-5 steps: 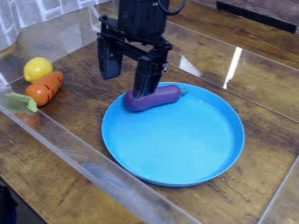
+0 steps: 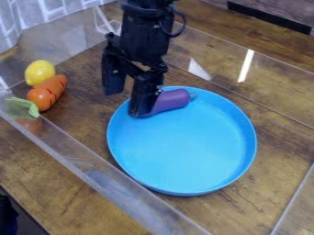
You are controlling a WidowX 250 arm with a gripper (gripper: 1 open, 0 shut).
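My black gripper (image 2: 130, 84) hangs open over the upper left of a blue plate (image 2: 182, 152). A purple eggplant (image 2: 170, 99) lies on the plate, partly hidden behind the gripper's right finger, which is low beside it. Whether that finger touches it I cannot tell.
A yellow lemon (image 2: 40, 72), an orange carrot (image 2: 47, 92) and another carrot with pale green leaves (image 2: 22, 108) lie at the left. Clear plastic walls border the wooden surface (image 2: 245, 83). The right side of the surface is free.
My gripper has shifted slightly and turned, its right finger now lower and nearer the eggplant. The plate and the things at the left look unchanged.
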